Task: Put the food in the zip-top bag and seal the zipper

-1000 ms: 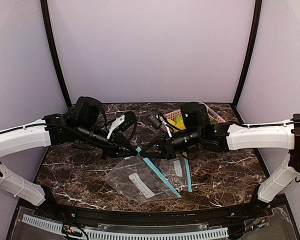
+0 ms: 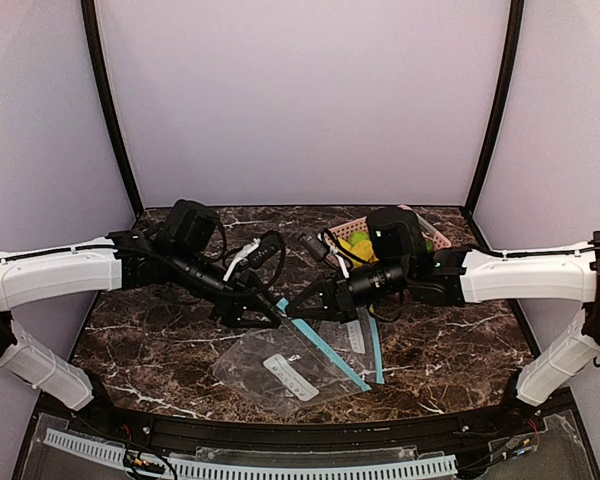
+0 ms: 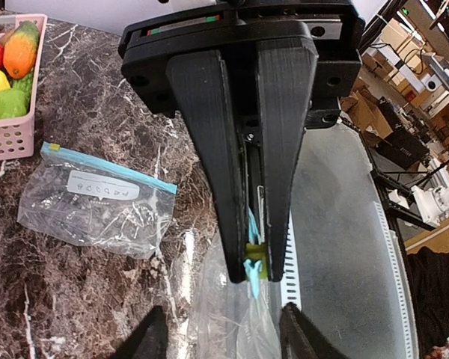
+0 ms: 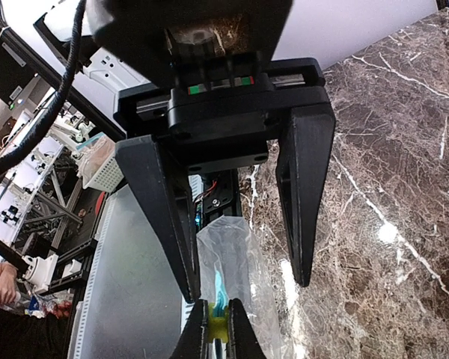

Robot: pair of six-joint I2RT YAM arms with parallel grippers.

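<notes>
A clear zip bag (image 2: pixel 265 368) with a blue zipper strip (image 2: pixel 325 350) hangs from my right gripper (image 2: pixel 292 308). In the right wrist view my right gripper is shut on the strip's upper end, at its yellow-green slider (image 4: pixel 218 329). The left wrist view also has this slider (image 3: pixel 255 253) between the right fingers. My left gripper stands open facing it, its fingers (image 4: pixel 304 254) apart with the bag's blue-stripped top edge between them. Food, including a papaya (image 3: pixel 19 51) and a green pepper (image 3: pixel 10 104), lies in a pink basket (image 3: pixel 31 123).
A second clear bag (image 3: pixel 90 209) with a blue strip lies flat on the dark marble table (image 3: pixel 67 307), near the basket. Behind the right arm, the basket (image 2: pixel 438 238) is partly hidden. The table's left side is bare.
My left gripper came down and right, now lower beside the right gripper. The right arm and bag shifted only slightly.
</notes>
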